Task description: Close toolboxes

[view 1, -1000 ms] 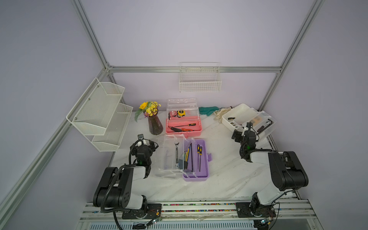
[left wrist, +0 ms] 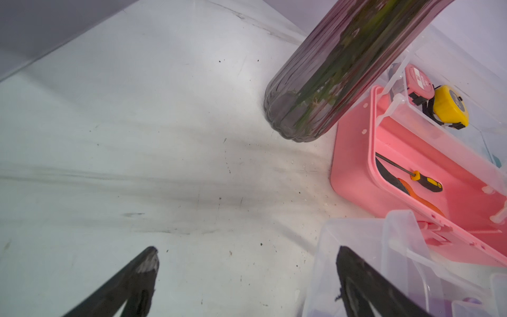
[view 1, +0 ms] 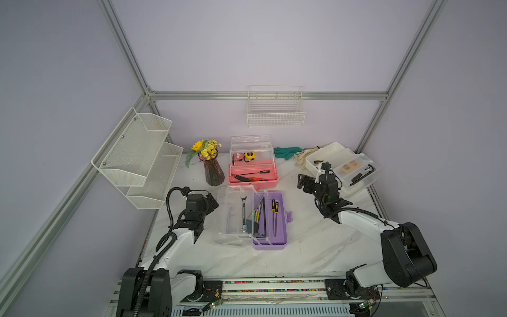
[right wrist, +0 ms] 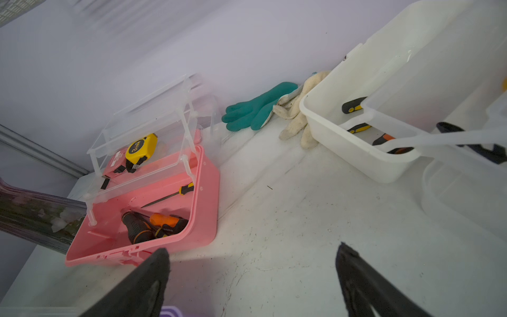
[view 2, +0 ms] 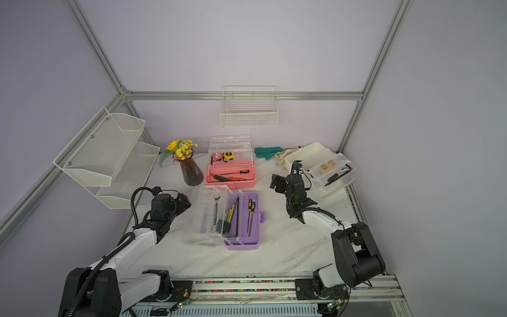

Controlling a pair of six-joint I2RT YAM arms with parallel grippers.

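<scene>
Three toolboxes stand open. The pink toolbox at the back centre holds tools, with tape measures in its raised clear upper section. The purple toolbox lies at the front, its clear part spread leftward. The white toolbox is at the back right, its clear part tilted outward. My left gripper is open and empty above bare table, left of the purple box and in front of the vase. My right gripper is open and empty, between the pink and white boxes, slightly toward the front.
A vase of flowers stands left of the pink box. Gloves lie at the back between boxes. Wire shelves hang at left, a wire basket on the back wall. Bare table surrounds the purple box at front and right.
My right gripper has moved left and slightly up in the top left view, away from the white toolbox. My left arm has shifted and turned slightly. The boxes look unchanged.
</scene>
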